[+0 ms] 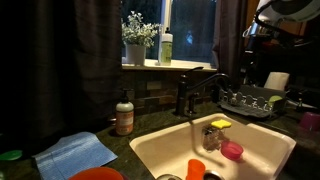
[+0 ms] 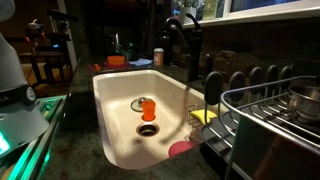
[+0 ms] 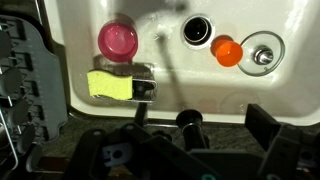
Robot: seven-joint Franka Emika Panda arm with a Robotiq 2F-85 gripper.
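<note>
High over the back edge of the sink (image 3: 240, 101), my gripper stands open, its two dark fingers spread wide in the wrist view. Below the gap between them lies the black faucet (image 3: 190, 121), with nothing held. Inside the basin, a pink bowl (image 3: 118, 41) lies near a yellow sponge (image 3: 110, 85), which rests at a metal caddy (image 3: 143, 90) by the back wall. An orange cup (image 3: 228, 52) sits beside the drain (image 3: 197, 31), and a round clear lid-like item (image 3: 262, 53) is next to it.
A dish rack (image 2: 270, 105) with a metal pot (image 2: 305, 103) stands beside the sink. On the counter are a soap bottle (image 1: 124, 115), a blue cloth (image 1: 74, 156) and a red-orange dish (image 1: 97, 173). A plant (image 1: 138, 40) and a bottle (image 1: 166, 47) occupy the windowsill.
</note>
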